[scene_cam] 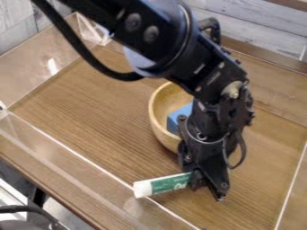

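Observation:
My black gripper (pixel 204 180) reaches down at the lower right of the wooden tray, shut on a white tube with a green label (pixel 161 185) that lies low near the tray's front. Behind the arm, a round tan bowl (pixel 160 111) holds a blue block (pixel 180 114); both are partly hidden by the arm.
The wooden surface (pixel 84 117) is clear to the left of the bowl. Clear plastic-like tray walls run along the front left and the right, with a white plank wall at the back.

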